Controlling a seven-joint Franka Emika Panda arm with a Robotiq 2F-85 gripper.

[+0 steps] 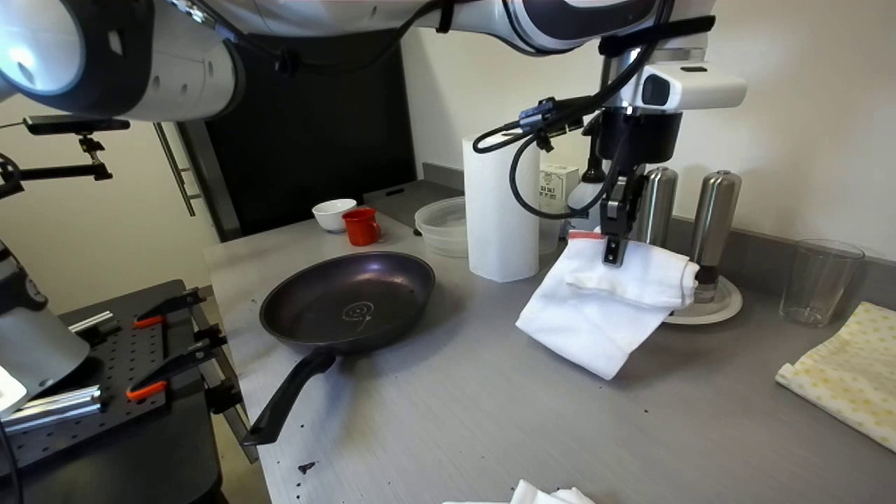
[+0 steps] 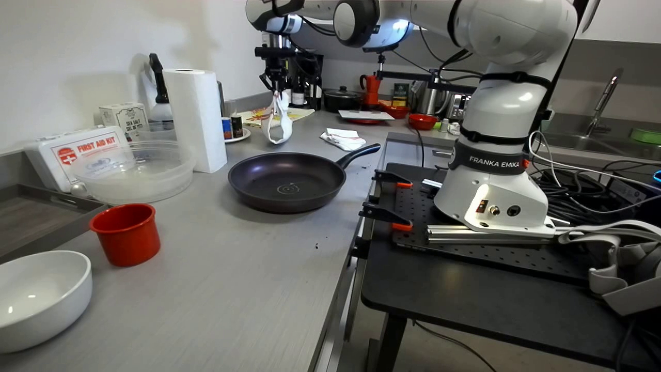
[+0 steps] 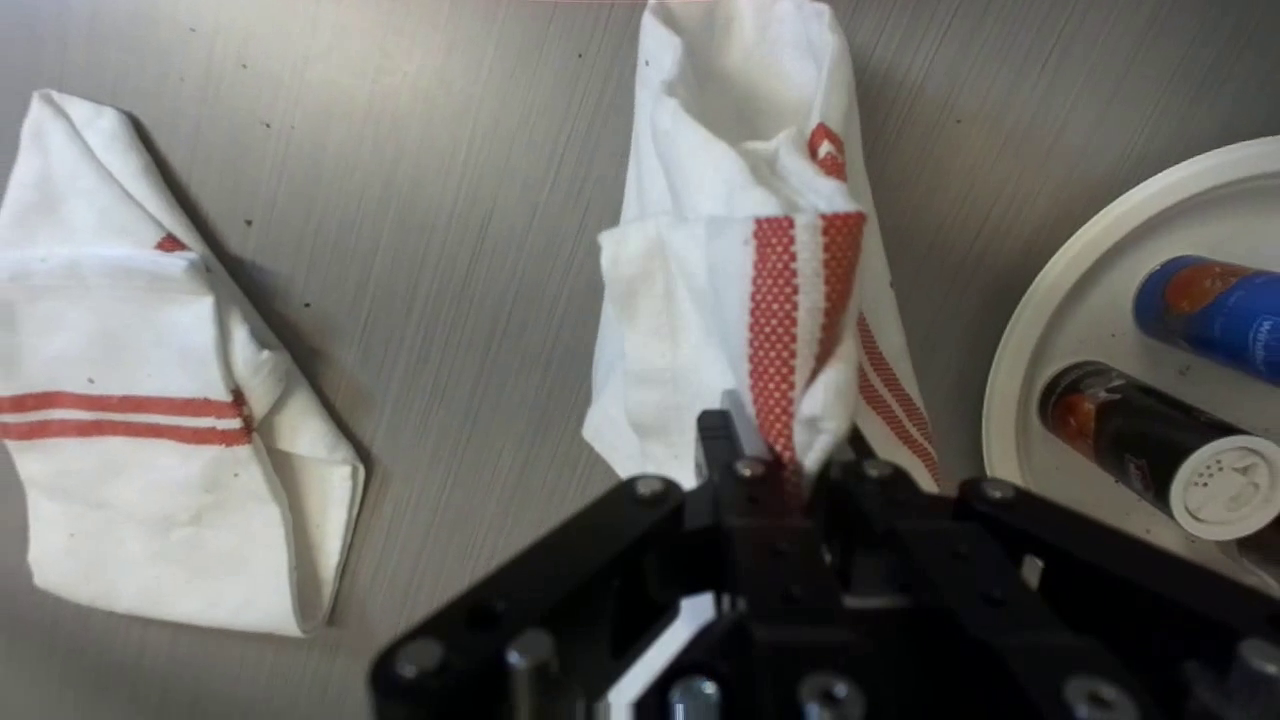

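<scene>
A white towel with red stripes hangs folded from my gripper, which is shut on it. In exterior view 1 the gripper points down, and the towel droops below it in front of the plate with the shakers. From the other side, exterior view 2 shows the towel as a narrow loop under the gripper, beyond the pan. A second striped white towel lies folded on the counter, at the left of the wrist view.
A black frying pan sits on the counter, its handle toward the front edge. The paper towel roll, steel mills and a clear glass stand along the wall. Bare counter lies in front.
</scene>
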